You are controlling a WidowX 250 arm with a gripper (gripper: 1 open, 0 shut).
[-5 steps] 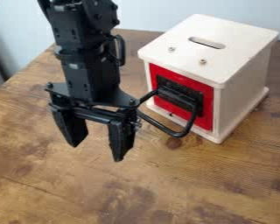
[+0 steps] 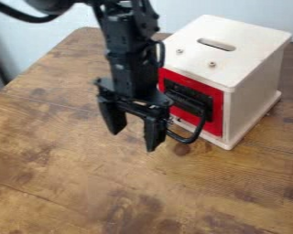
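My black gripper point(image 2: 133, 128) hangs above the wooden table, left of and in front of a pale wooden box point(image 2: 253, 78), its two fingers apart with nothing seen between them. The box has a red front point(image 2: 212, 128) with a dark inset panel and, on top, a slot and two small knobs. A black loop, seemingly a handle, sticks out from the box's red front.
The wooden table point(image 2: 76, 192) is bare at the front and left. A pale wall stands behind it, and the table's left edge shows at the back.
The arm and gripper have moved up and to the right, toward the box, over the last second. The box has not moved.
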